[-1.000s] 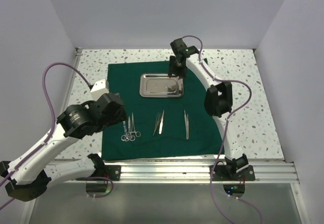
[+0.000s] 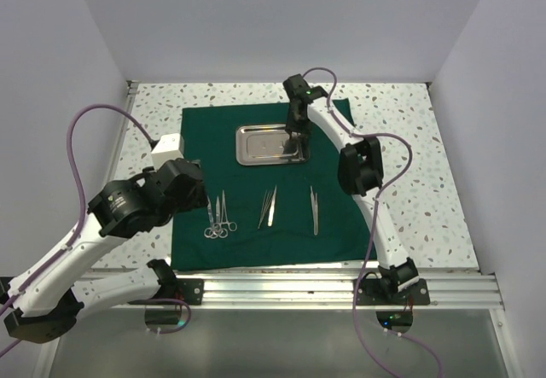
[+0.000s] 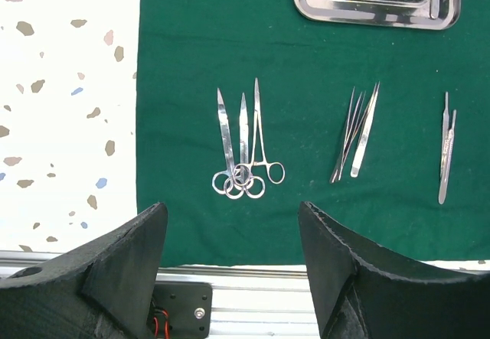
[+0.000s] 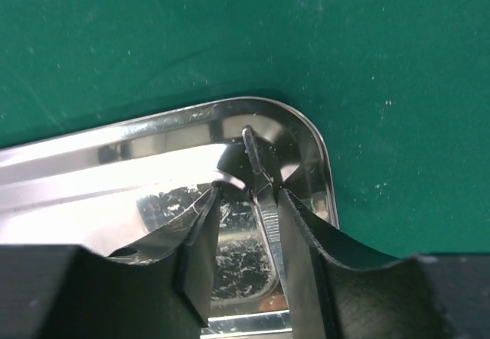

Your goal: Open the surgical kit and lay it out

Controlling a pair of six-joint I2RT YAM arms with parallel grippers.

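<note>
The shiny metal tray (image 2: 256,158) lies on the green cloth (image 2: 213,122). Inside its right end is a slim metal instrument (image 4: 254,151), like a knife handle. My right gripper is down at it, open, one finger on each side; the right finger is very close to the metal, and whether it touches is unclear. Over the cloth's left side hangs my left gripper, open and empty. Scissors and clamps (image 3: 243,148) lie in a group on the cloth. Further right are tweezers (image 3: 349,136) beside another slim tool (image 3: 365,132), then another pair (image 3: 447,151).
A speckled white tabletop (image 2: 418,199) borders the cloth, clear on the right. A metal rail (image 2: 281,284) runs along the front edge. Bare cloth lies between the tray and the row of instruments.
My right gripper has come down from above the tray's right end to the instrument in it. The left arm has barely shifted, and the laid-out instruments have stayed put.
</note>
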